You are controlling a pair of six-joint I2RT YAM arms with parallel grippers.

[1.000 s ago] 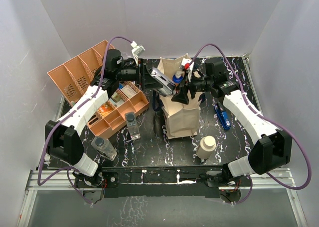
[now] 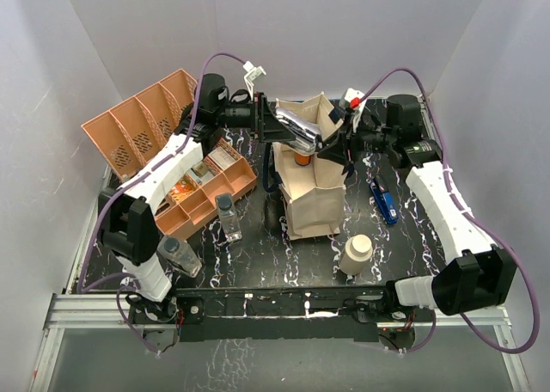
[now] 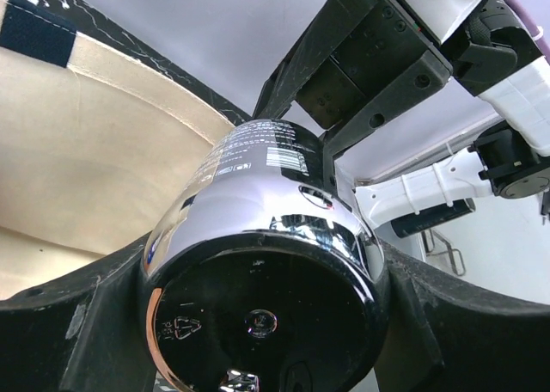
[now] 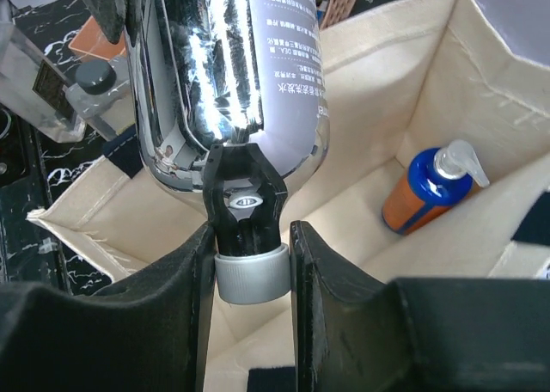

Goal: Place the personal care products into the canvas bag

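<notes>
A large silver bottle [image 2: 296, 130] is tilted over the canvas bag [image 2: 314, 211]; my left gripper is shut on it, its black end filling the left wrist view. My right gripper is at the bottle's other end, around a white cap. Inside the bag stands an orange pump bottle with a blue top [image 4: 417, 194].
An open orange organiser [image 2: 198, 207] lies at the left. Clear bottles [image 2: 228, 216] stand near its front, a cream bottle [image 2: 356, 254] at front right, and a blue tool [image 2: 383, 201] lies right of the bag.
Both arms have moved right and slightly up in the top view, carrying the silver bottle further over the bag, which now hides more of the blue-topped bottle.
</notes>
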